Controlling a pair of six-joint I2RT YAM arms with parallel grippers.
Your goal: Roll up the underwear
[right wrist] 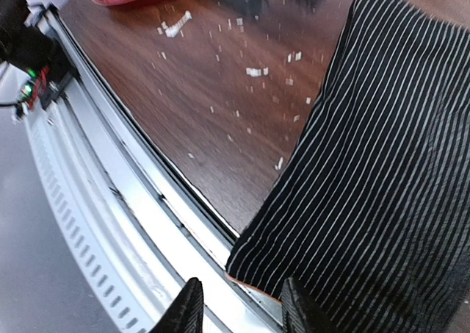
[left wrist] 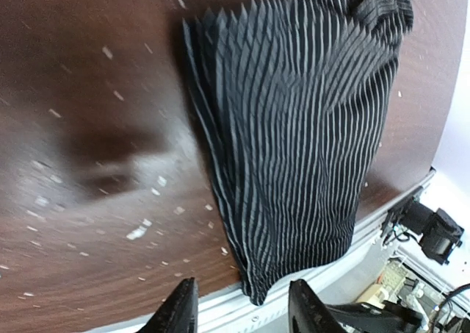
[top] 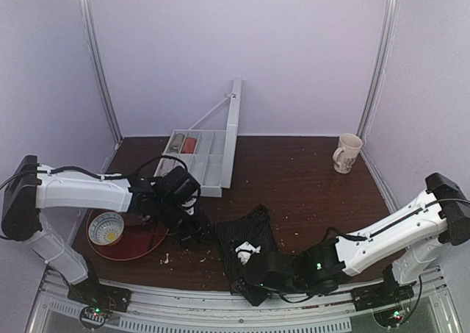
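The underwear point(top: 239, 234), black with thin pale stripes, lies flattish near the table's front edge; its far end is bunched in the left wrist view. In that view my left gripper is open, its tips over the picture's lower edge near one cloth corner, holding nothing. From above, the left arm's gripper point(top: 194, 234) hangs just left of the cloth. My right gripper stands open close to the corner of the underwear point(right wrist: 352, 193) at the front rail, with no cloth seen gripped. In the top view the right arm covers the near part of the cloth.
A red tray point(top: 132, 253) with a patterned bowl point(top: 106, 228) stands at the left, partly under the left arm. Behind are a white divided box point(top: 213, 160) and, far right, a mug point(top: 347, 154). White crumbs litter the wood. The table's back middle is clear.
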